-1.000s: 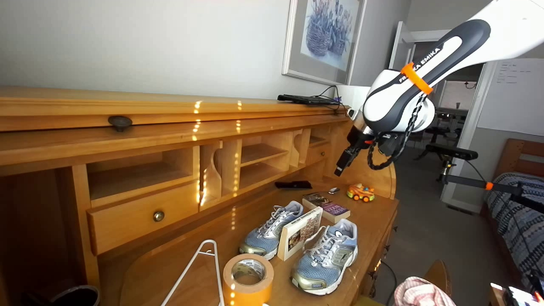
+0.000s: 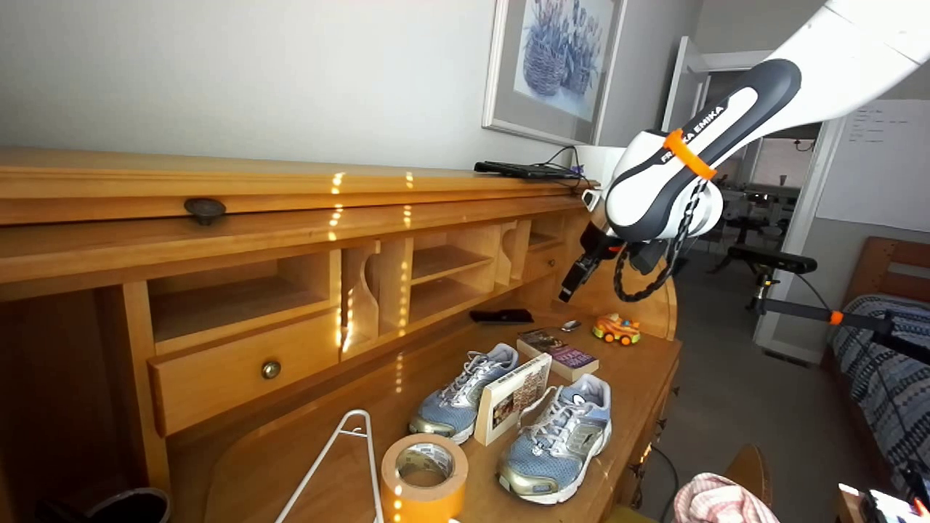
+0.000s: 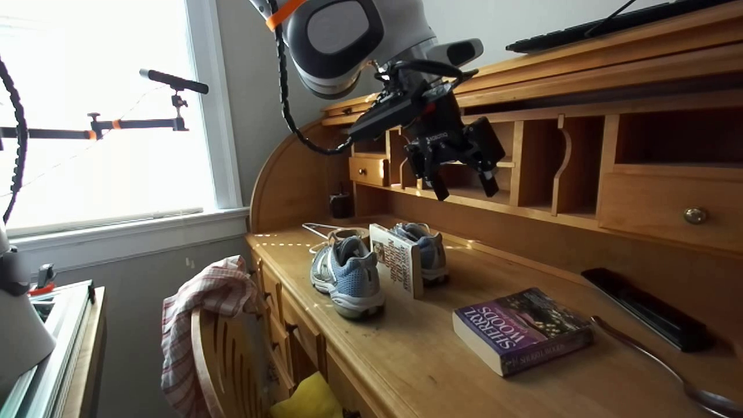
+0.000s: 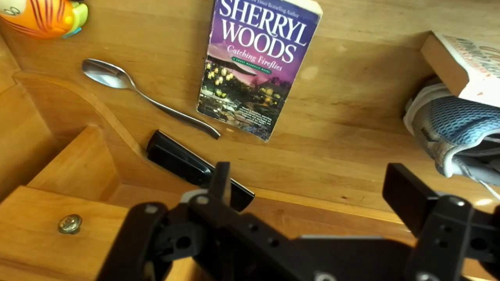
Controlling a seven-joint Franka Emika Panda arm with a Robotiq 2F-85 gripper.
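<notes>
My gripper (image 3: 465, 193) hangs open above the desk, tilted, its two fingers well apart and nothing between them. Below it in the wrist view lies a purple paperback (image 4: 255, 65), flat on the wood. A metal spoon (image 4: 161, 107) is to the left of the book, and a black oblong case (image 4: 180, 161) lies by the desk's back, partly covered by one finger (image 4: 220, 182). Two grey-blue running shoes (image 2: 558, 440) stand on the desk, with a second book (image 2: 514, 396) upright on edge between them.
An orange toy car (image 2: 616, 330) sits at the desk's far end. A roll of tape (image 2: 424, 479) and a white hanger (image 2: 336, 462) are at the near end. Cubbyholes and a small drawer (image 2: 248, 370) line the back. A chair (image 3: 233, 348) with a checked cloth stands in front.
In exterior view 1 the arm and gripper have shifted a little to the left and slightly downward. The objects on the desk lie as before.
</notes>
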